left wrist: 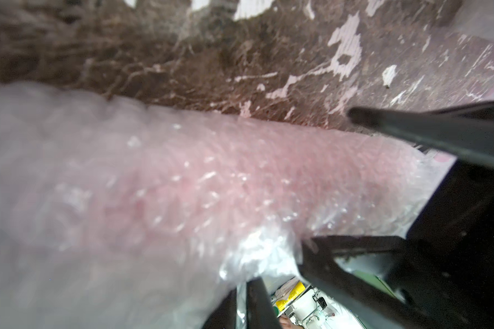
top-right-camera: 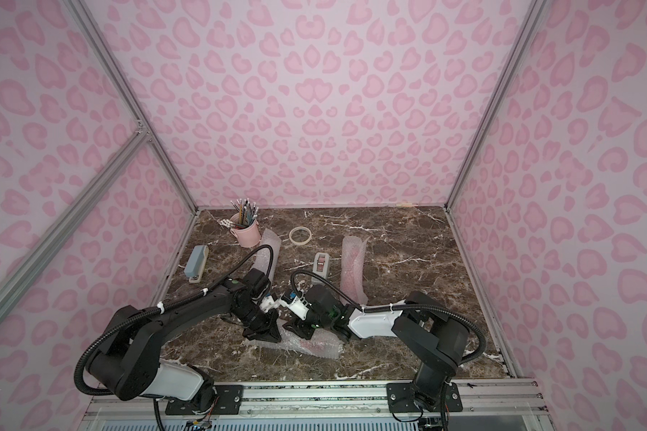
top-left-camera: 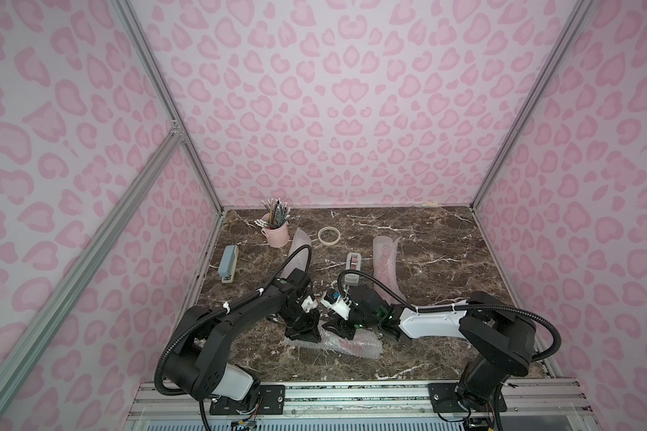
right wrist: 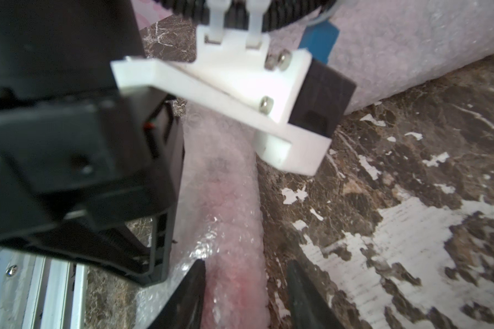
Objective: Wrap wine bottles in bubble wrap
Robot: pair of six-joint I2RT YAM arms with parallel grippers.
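Note:
A bubble-wrapped roll with pink showing through [top-left-camera: 352, 344] lies crosswise at the front of the marble table, under both grippers. My left gripper is open over it; in the left wrist view its fingers straddle the roll, the lower one touching the plastic. My right gripper is open just right of it along the same roll, with the roll between and below its fingers. Two more wrapped rolls, one at centre right [top-right-camera: 353, 265] and one behind my left arm [top-right-camera: 268, 240], lie lengthwise.
A pink cup of pens [top-right-camera: 246, 231], a tape ring [top-left-camera: 328, 235], a blue-grey stapler [top-left-camera: 229, 260] and a small grey holder [top-right-camera: 320, 265] stand behind the arms. The back right of the table is clear. The two wrists are close together.

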